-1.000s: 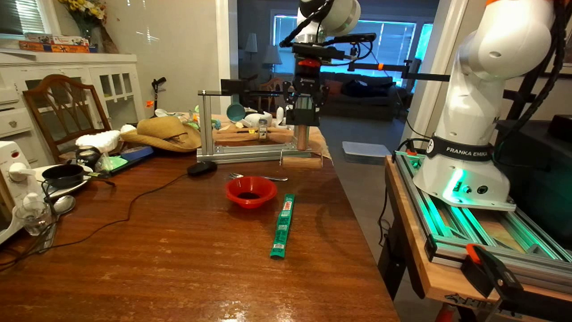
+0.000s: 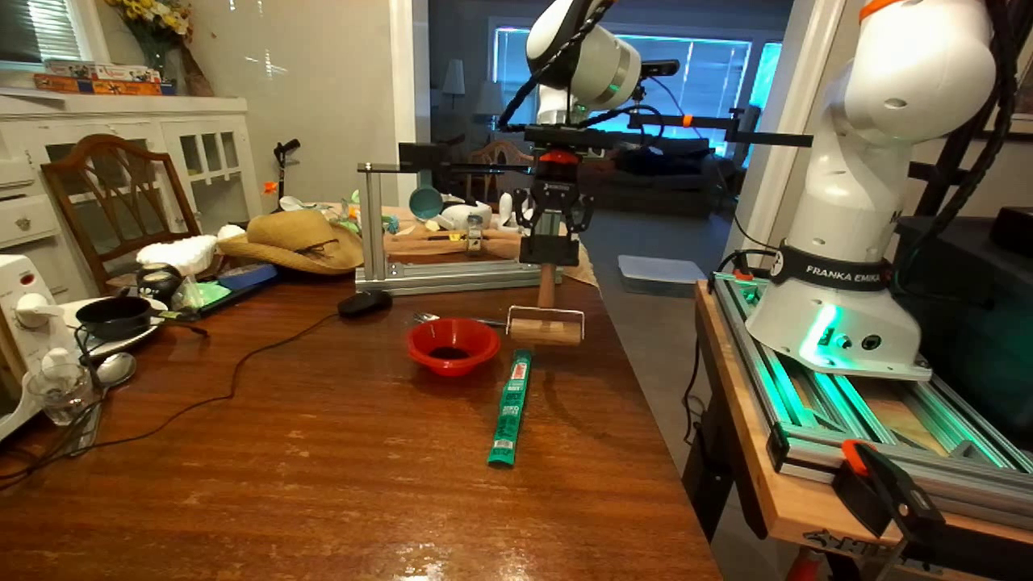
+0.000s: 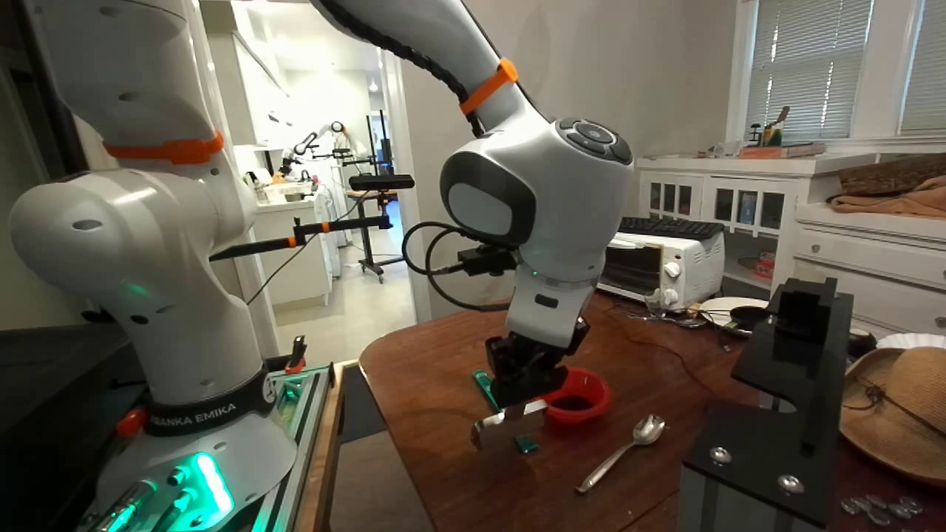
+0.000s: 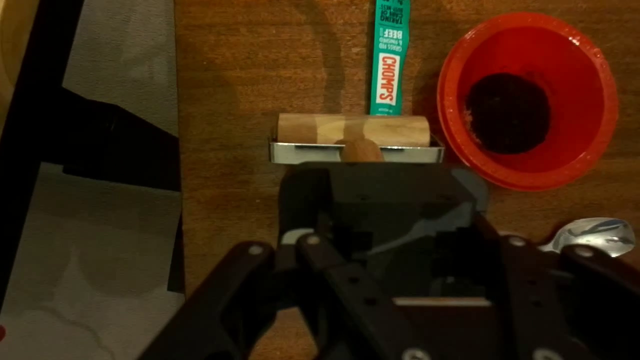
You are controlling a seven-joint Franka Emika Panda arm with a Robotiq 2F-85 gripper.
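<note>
My gripper [image 2: 548,260] points down and is shut on the handle of a small wooden roller [image 2: 546,332] with a metal frame. The roller hangs beneath it, beside the far end of a green snack stick [image 2: 509,411] that lies flat on the table. In the wrist view, the roller [image 4: 354,130] overlaps the end of the stick [image 4: 390,60]; whether they touch I cannot tell. To the side stands a red bowl [image 4: 600,114] with something dark at its bottom. The dark gripper body hides the grasped part of the handle in the wrist view.
A metal spoon [image 3: 625,452] lies beyond the bowl. The table edge [image 4: 180,210] runs close by on the robot's side. A metal-framed stand [image 2: 445,276], a straw hat [image 2: 295,240] and a black mouse [image 2: 365,304] occupy the far area. The table's near part is clear.
My gripper has come down and nearer to the exterior camera, carrying the roller towards the stick's far end. The bowl, stick and spoon have stayed in place.
</note>
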